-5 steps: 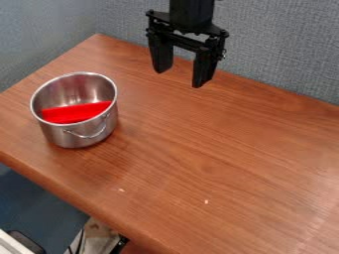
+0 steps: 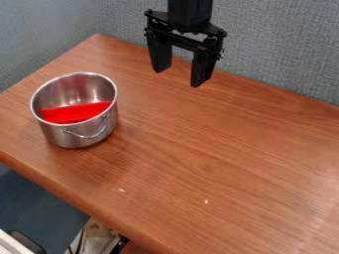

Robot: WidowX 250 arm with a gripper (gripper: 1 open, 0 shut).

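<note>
My black gripper (image 2: 180, 63) hangs at the top centre over the back of the wooden table, its two fingers wide apart and nothing between them. A steel pot (image 2: 85, 135) with a wire handle stands at the left of the table, apart from the gripper. A red object (image 2: 77, 111) lies inside the pot.
The wooden table (image 2: 225, 169) is bare to the right and in front of the pot. A grey padded wall (image 2: 279, 50) runs behind it. Cables and some items lie below the table's front-left edge.
</note>
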